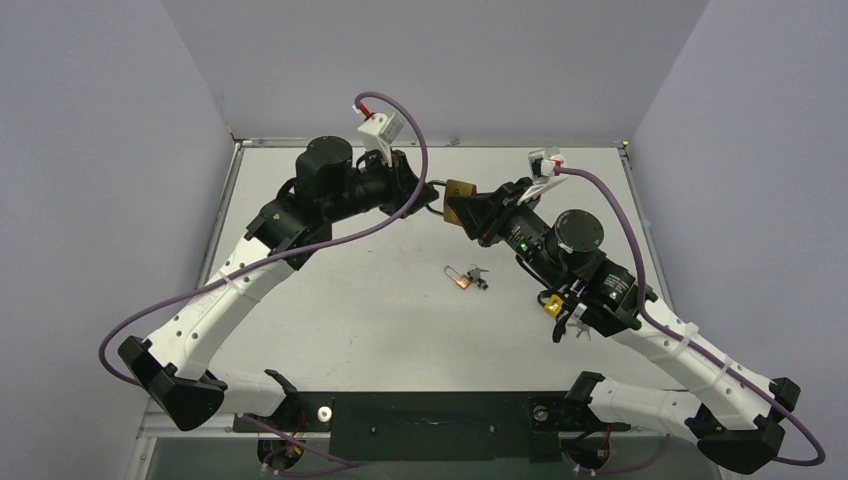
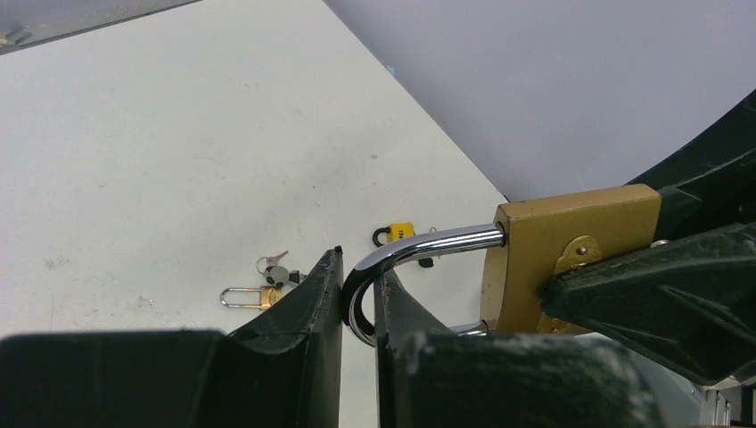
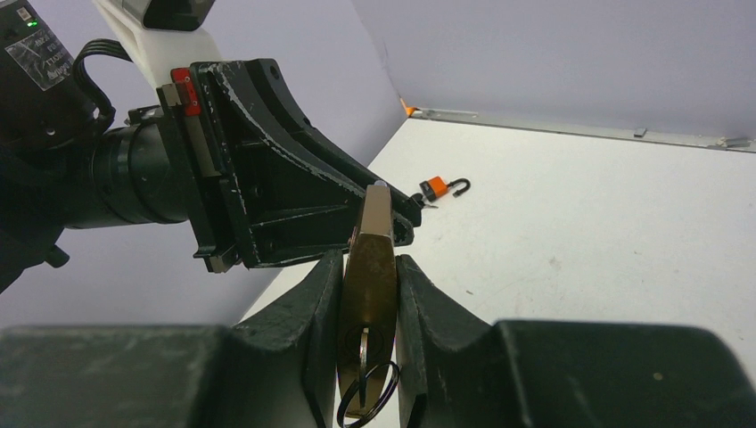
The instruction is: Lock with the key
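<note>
A large brass padlock (image 1: 457, 201) is held in the air between my two grippers. My left gripper is shut on its silver shackle (image 2: 428, 246), at the curved end. Both shackle legs meet the padlock body in the left wrist view. From the other side, my right gripper is shut on the brass body, which stands edge-on between its fingers. A key (image 3: 363, 361) with a dark ring (image 3: 368, 397) shows at the body's near end in the right wrist view. How deep the key sits cannot be told.
A small brass padlock (image 1: 461, 281) with keys (image 1: 477, 273) lies mid-table. Farther right, a yellow padlock (image 1: 553, 305) lies near the right arm, with keys beside it. Most of the white table (image 1: 380, 320) is bare; grey walls stand around it.
</note>
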